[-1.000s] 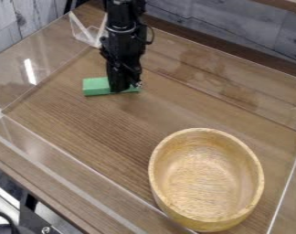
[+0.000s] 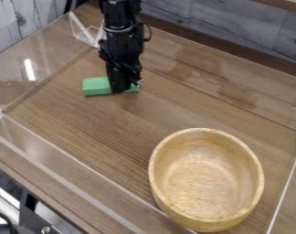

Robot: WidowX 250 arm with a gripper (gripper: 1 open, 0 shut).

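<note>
A black robot arm comes down from the top of the camera view, with its gripper (image 2: 116, 84) low over a green block (image 2: 97, 87) on the wooden table (image 2: 114, 146). The gripper overlaps the block's right part, and I cannot tell whether it touches it. Its fingers are dark and small, so whether they are open or shut does not show clearly.
A large empty beige bowl (image 2: 206, 178) sits at the front right. A clear plastic strip runs along the left edge near a grey wall. The middle and right back of the table are free.
</note>
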